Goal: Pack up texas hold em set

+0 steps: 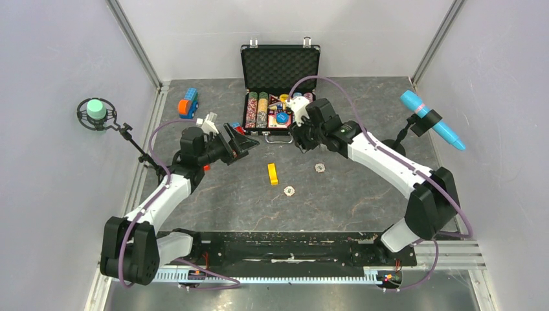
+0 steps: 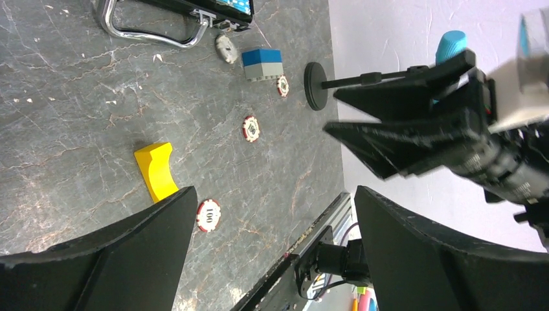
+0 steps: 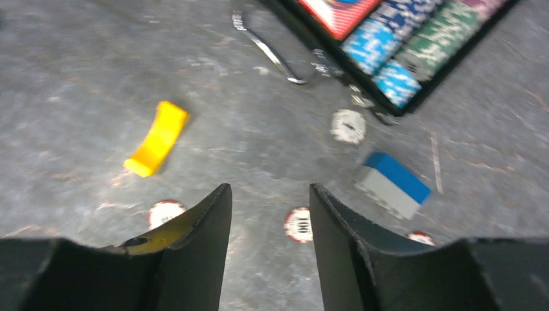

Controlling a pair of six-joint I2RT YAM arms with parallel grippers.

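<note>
The black chip case [image 1: 280, 65] stands with its lid up at the back of the table, holding rows of coloured chips [image 1: 262, 110] and a middle section with cards and a round blue piece [image 1: 283, 118]. Several loose chips lie outside it, among them two patterned chips [image 1: 289, 191] [image 1: 320, 167] and a pale one [image 3: 348, 126] close to the case's front. My left gripper is open and empty left of the case's handle. My right gripper is part open in front of the case; a chip [image 3: 299, 225] shows below, between its fingers in view, but nothing is held.
A yellow arched block [image 1: 272, 173] lies mid-table, and a blue-and-grey block [image 2: 262, 65] sits near the case's front right corner. A toy car [image 1: 188, 103] is at the back left. Stands rise at both sides. The table's front right is clear.
</note>
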